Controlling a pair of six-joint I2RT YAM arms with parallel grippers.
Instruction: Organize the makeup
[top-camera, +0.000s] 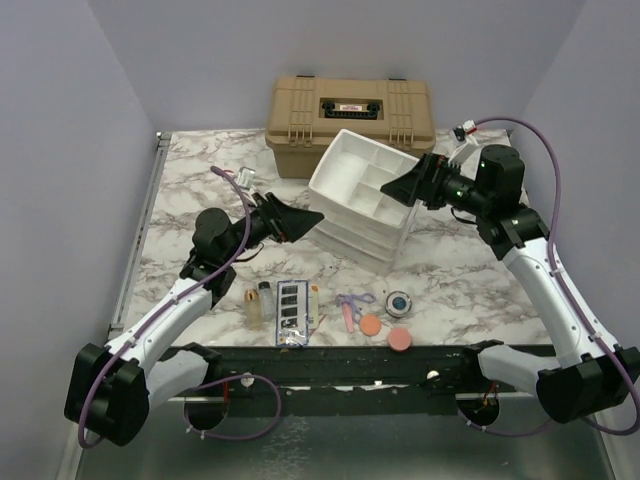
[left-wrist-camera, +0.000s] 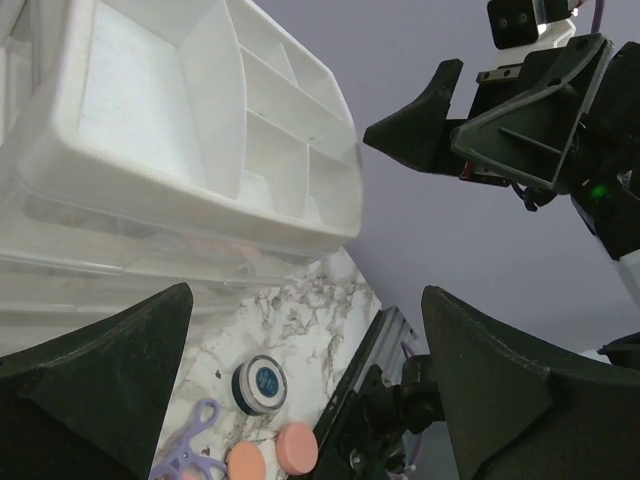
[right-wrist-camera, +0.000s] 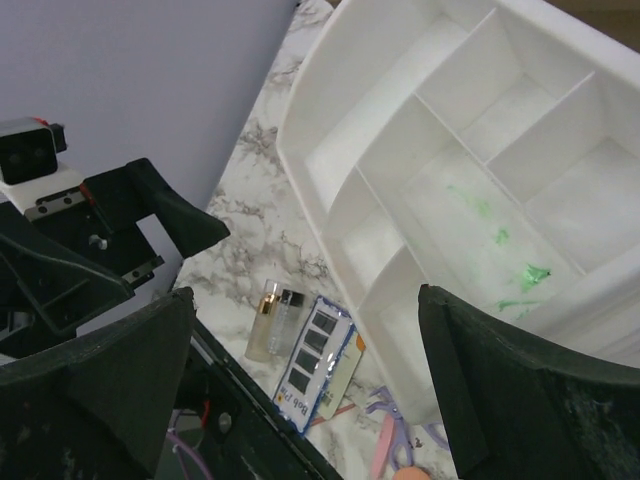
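A white compartmented organizer (top-camera: 350, 160) with drawer tiers stands at the back centre; the right wrist view shows green smears in one compartment (right-wrist-camera: 500, 230). My left gripper (top-camera: 300, 222) is open and empty at the organizer's left side. My right gripper (top-camera: 410, 185) is open over its right part. Along the front lie two small bottles (top-camera: 258, 308), a flat pack (top-camera: 292, 313), purple scissors (top-camera: 353, 298), a pink item (top-camera: 348, 316), an orange disc (top-camera: 370, 325), a pink disc (top-camera: 399, 338) and a round jar (top-camera: 398, 304).
A tan toolbox (top-camera: 350, 96) stands against the back wall behind the organizer. Marble surface (top-camera: 180, 170) is clear at the left and the right. A dark edge runs along the front.
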